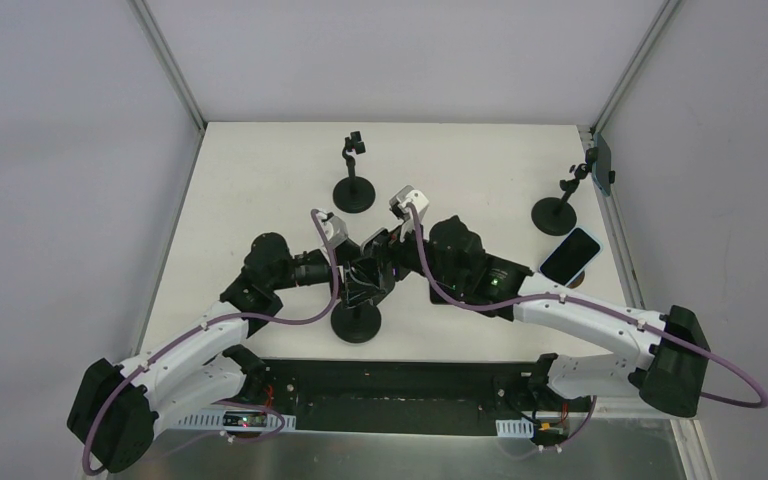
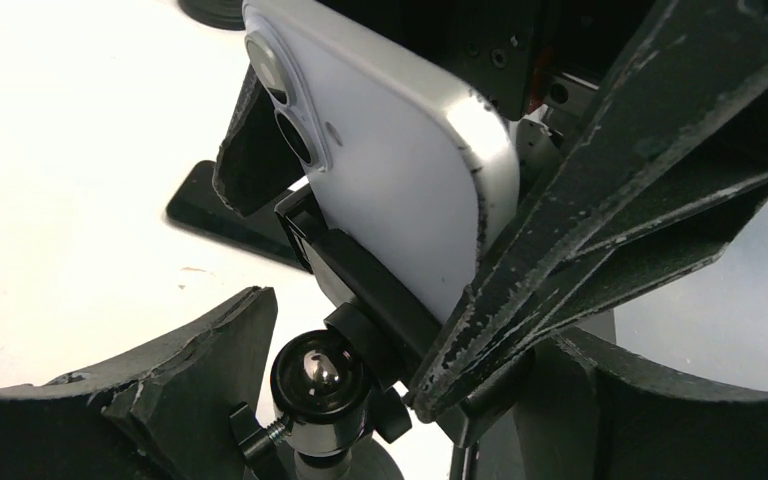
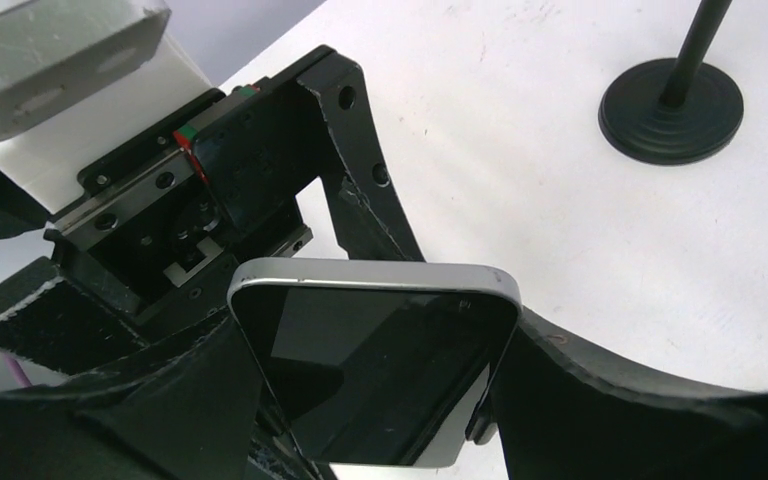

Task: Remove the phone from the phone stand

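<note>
A silver phone (image 2: 390, 150) sits in the black clamp of a phone stand (image 2: 320, 375), whose base (image 1: 356, 326) is at the table's front middle. My left gripper (image 1: 355, 280) is at the stand's head, below the phone; its fingers stand apart around the clamp joint in the left wrist view. My right gripper (image 1: 390, 255) reaches over the phone, with fingers on either side of it; in the right wrist view the phone's screen (image 3: 375, 370) lies between them. Whether either gripper presses on what is between its fingers is unclear.
An empty stand (image 1: 354, 195) stands at the back middle. Another stand (image 1: 554, 215) with a phone is at the right, with a loose phone (image 1: 569, 258) before it. A dark phone (image 2: 225, 215) lies under my right arm. The back left is clear.
</note>
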